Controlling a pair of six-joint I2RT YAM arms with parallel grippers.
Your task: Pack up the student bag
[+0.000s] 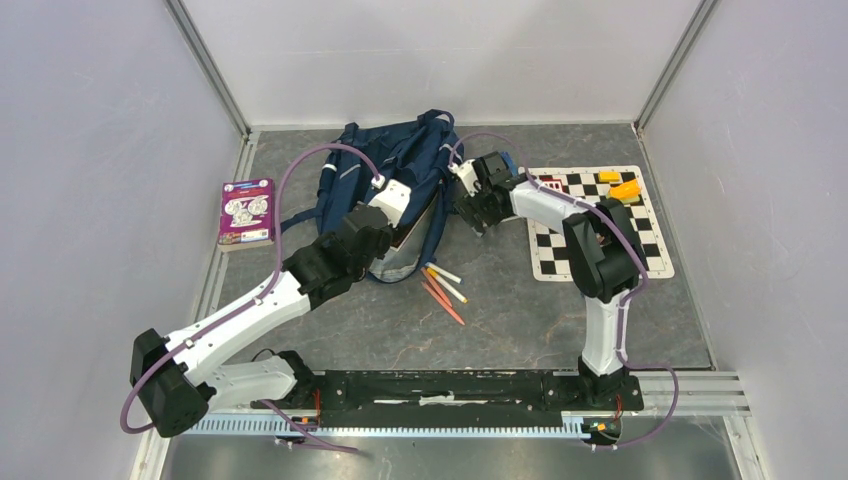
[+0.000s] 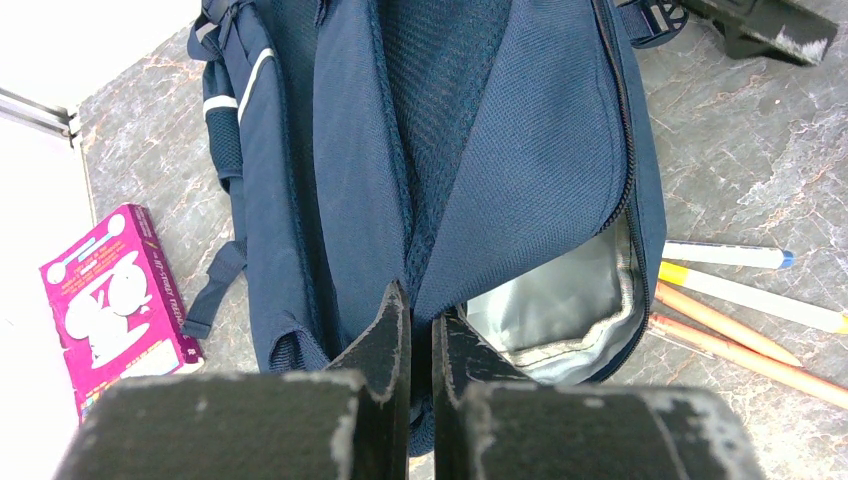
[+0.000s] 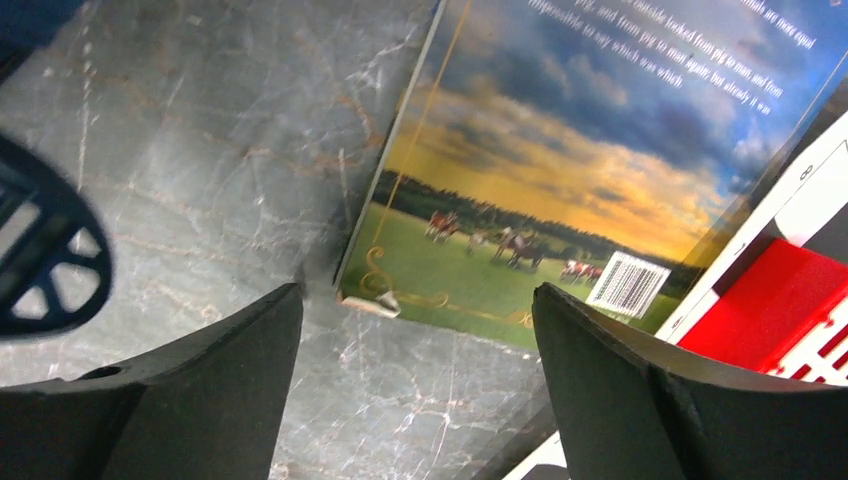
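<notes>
A navy bag [image 1: 395, 165] lies at the back left of the middle, its grey-lined opening [image 2: 560, 300] facing the front. My left gripper is shut on the bag's fabric along that opening. Over the floor just right of the bag, my right gripper stands open with nothing held between its fingers. In the right wrist view a thin book [image 3: 540, 190] with a sunset-and-horses cover lies flat, one corner between and just beyond the fingertips; in the top view the arm hides most of it.
Pencils [image 1: 442, 300] and markers [image 1: 447, 284] lie in front of the bag. A pink boxed book [image 1: 246, 212] is at the far left. Against the thin book's right side is a checkered board [image 1: 550, 268] with several toy blocks [image 1: 625, 190]. The front middle is clear.
</notes>
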